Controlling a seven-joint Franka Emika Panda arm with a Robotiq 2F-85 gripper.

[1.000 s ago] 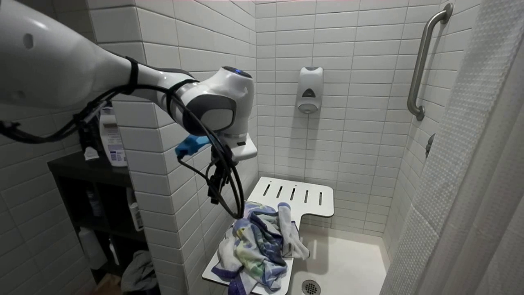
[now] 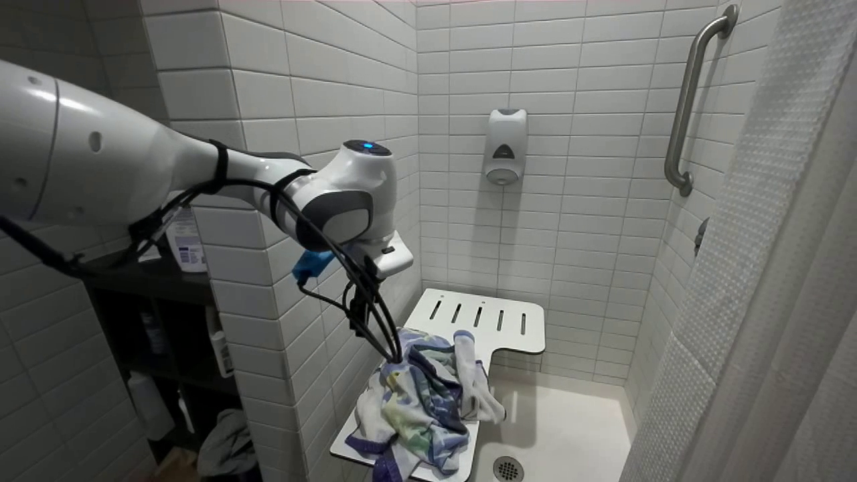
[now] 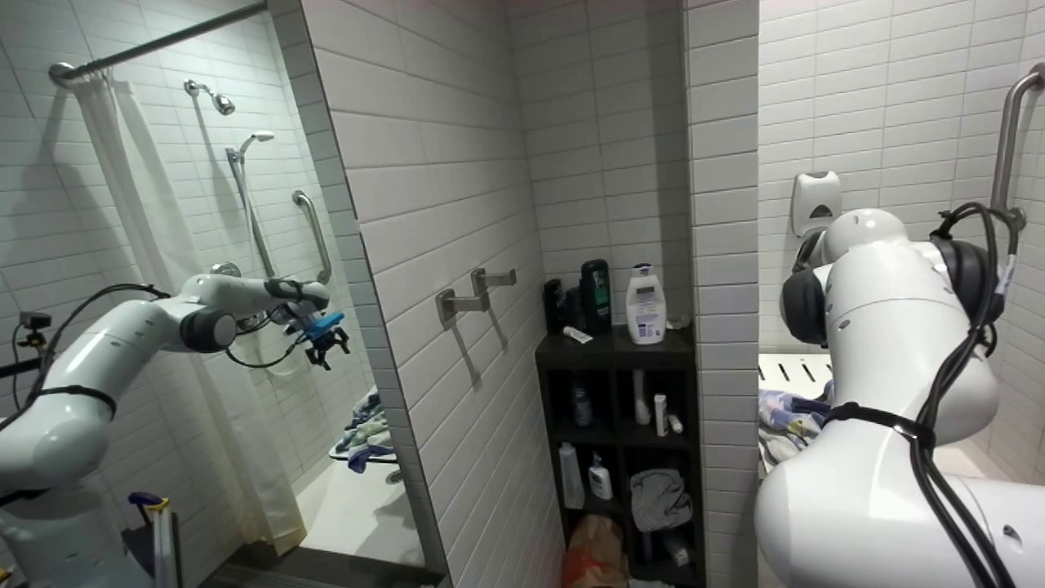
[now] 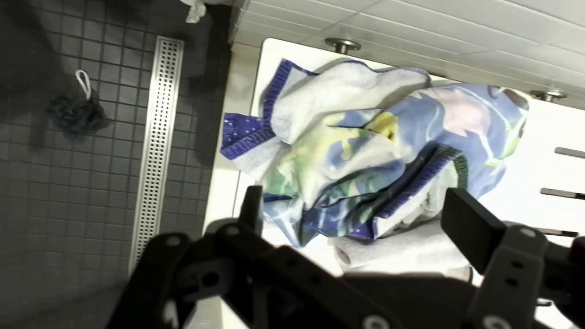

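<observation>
A crumpled towel (image 4: 351,159), patterned in blue, green and yellow with white undersides and purple edging, lies heaped on the white slotted shower bench (image 2: 482,309). Above it hangs my gripper, its two black fingers wide apart with nothing gripped between them. In the wrist view the towel spreads past the gap between the fingertips. From exterior view 1, cables partly hide the fingers. The mirror in exterior view 2 reflects the open gripper (image 3: 331,351) above the towel and clear of it.
A tiled wall (image 4: 471,33) runs close along one side of the bench. Dark shelves (image 3: 617,358) with bottles stand beyond the partition. The shower curtain (image 2: 739,265) hangs at right; the pan around the drain (image 2: 507,468) is clear.
The arm's wrist has shifted slightly left in exterior view 1, its top sitting lower, and the upper arm has dropped. The towel has not moved.
</observation>
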